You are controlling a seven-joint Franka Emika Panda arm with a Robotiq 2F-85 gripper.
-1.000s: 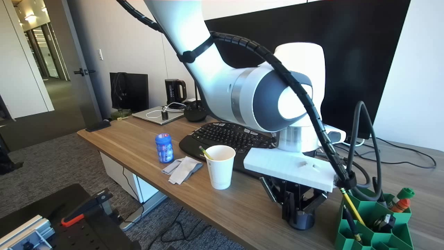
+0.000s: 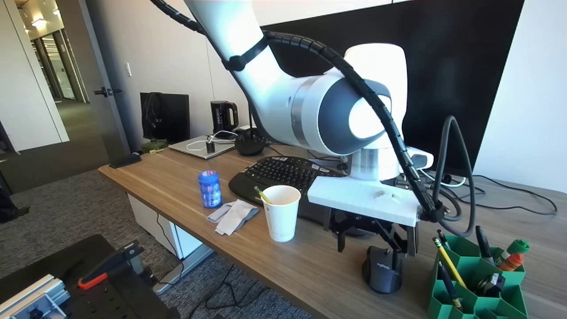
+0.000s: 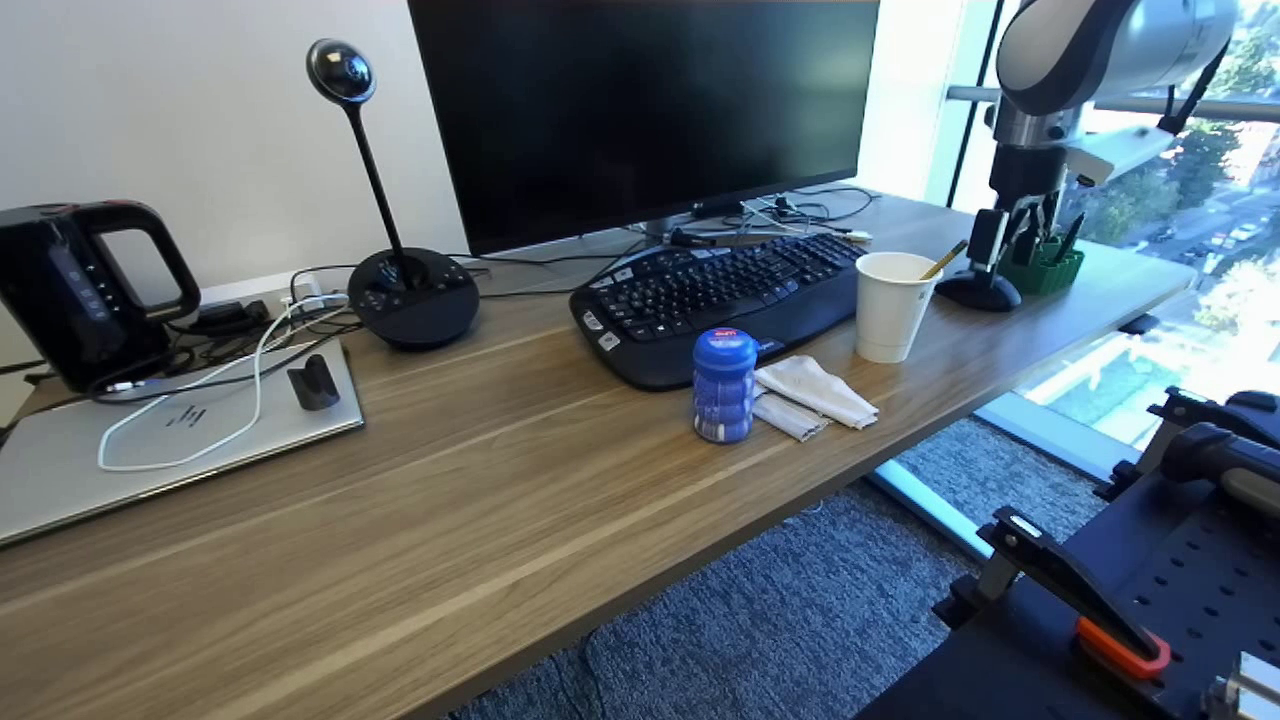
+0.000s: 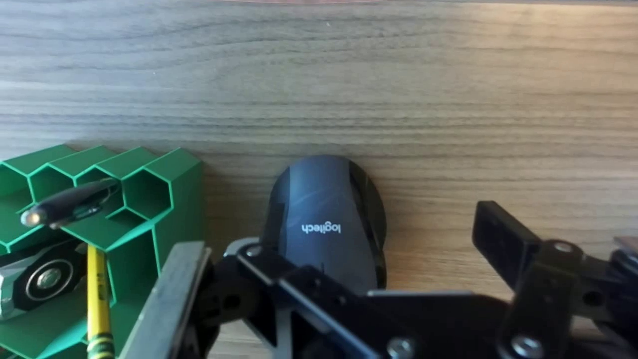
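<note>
My gripper point(image 2: 376, 243) stands open above a dark Logitech mouse point(image 2: 383, 277), with nothing held between its fingers. From the wrist view, the mouse point(image 4: 323, 221) rests on the wooden desk between the spread fingers, its lower part hidden by the gripper linkage. A green honeycomb organizer point(image 4: 185, 197) sits just beyond one finger, holding a yellow pencil point(image 4: 98, 299) and a dark pen point(image 4: 72, 202). Farther along the desk, a white paper cup point(image 2: 282, 218) stands upright with a pencil leaning inside it.
A blue bottle point(image 3: 726, 390) and a folded cloth point(image 3: 818, 390) lie near the cup. Behind them is a black keyboard point(image 3: 720, 294) below the monitor point(image 3: 660, 108). A laptop, a kettle and a webcam sit on the desk's left side point(image 3: 396, 528).
A second ago my gripper was lower, its fingers close together at the mouse. Now it has risen slightly and its fingers are spread. The mouse appears in the same place.
</note>
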